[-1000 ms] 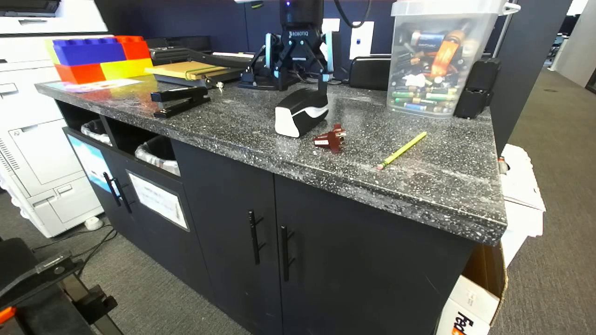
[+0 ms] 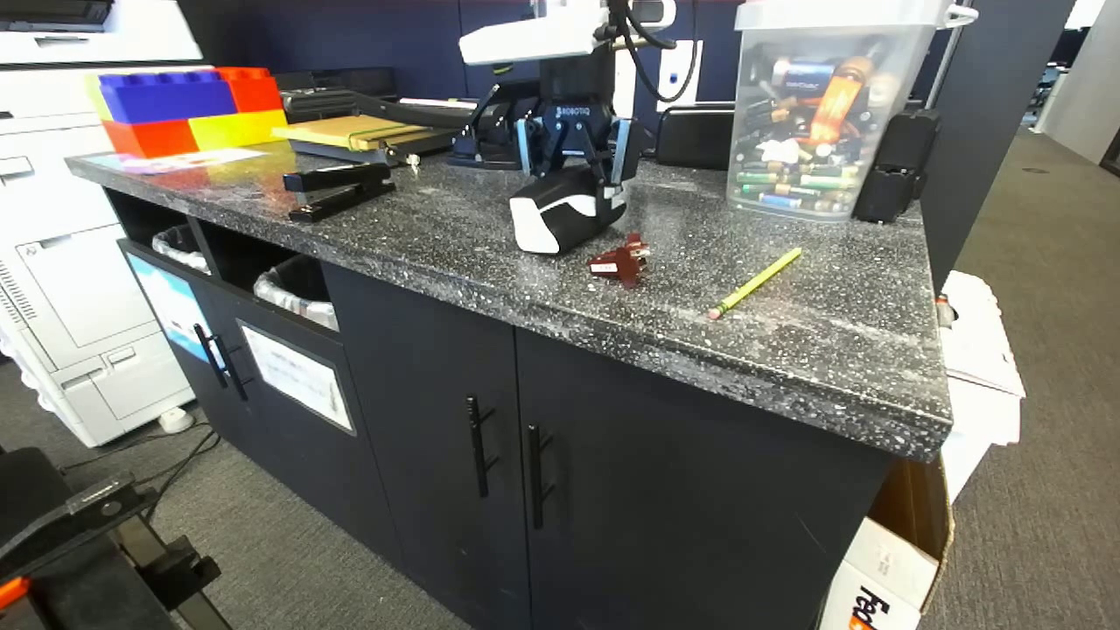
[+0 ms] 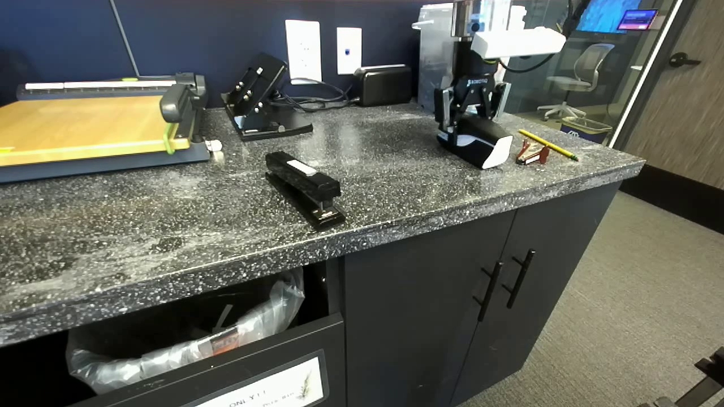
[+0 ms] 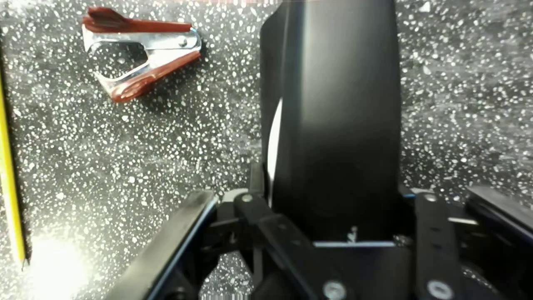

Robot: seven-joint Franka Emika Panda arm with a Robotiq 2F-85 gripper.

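My gripper is shut around a black device with a white front end, one finger on either side of its body. Seen from the wrist, the device's smooth dark top extends away between the fingers. It is at or very near the countertop; I cannot tell whether its underside touches. A dark red staple remover lies close beside it, apart from my fingers. Farther right in the first exterior view, a yellow pencil lies on the counter.
On the speckled counter sits a black stapler, with a paper cutter behind it to the left. Behind my gripper on the right stands a clear bin of batteries. Open counter lies between stapler and device.
My gripper has come down from above the device and closed on it. The device has shifted slightly; the staple remover and pencil have stayed put.
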